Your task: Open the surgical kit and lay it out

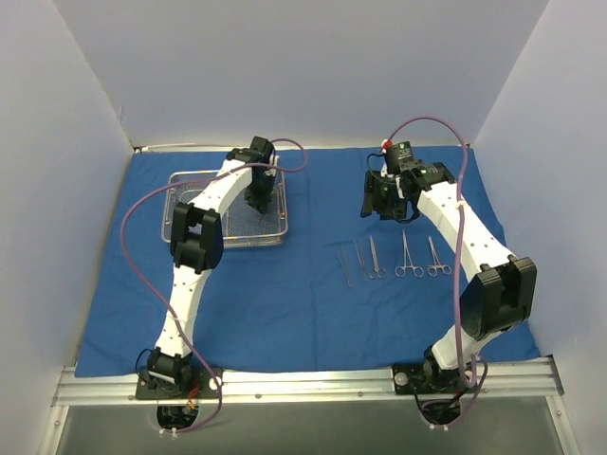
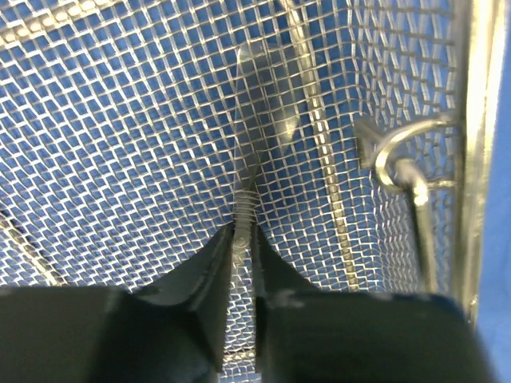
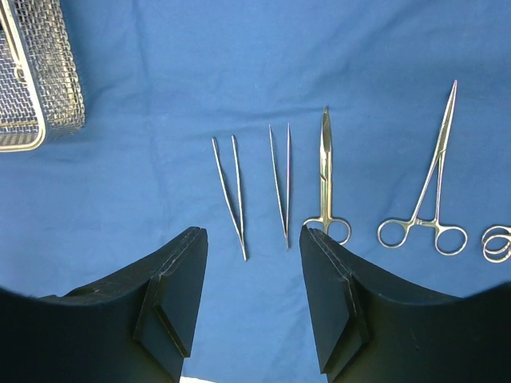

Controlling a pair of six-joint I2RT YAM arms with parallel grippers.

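In the left wrist view, a slim metal instrument [image 2: 243,203] lies over the mesh floor of the wire tray [image 2: 323,152]. My left gripper has its fingertips close on both sides of the instrument's near end; whether they press on it is not clear. From above, that gripper [image 1: 259,199] is inside the tray's right part. My right gripper is open and empty above the cloth. Below it lie two tweezers [image 3: 241,203] [image 3: 287,191], scissors [image 3: 326,175], a clamp [image 3: 432,171] and, partly cut off, another ringed tool [image 3: 497,242].
A blue cloth [image 1: 285,313] covers the table, bare in front of the tray and between the tray [image 1: 256,243] and the laid-out tools. A metal hook-shaped fitting [image 2: 399,155] stands at the tray's right side wall.
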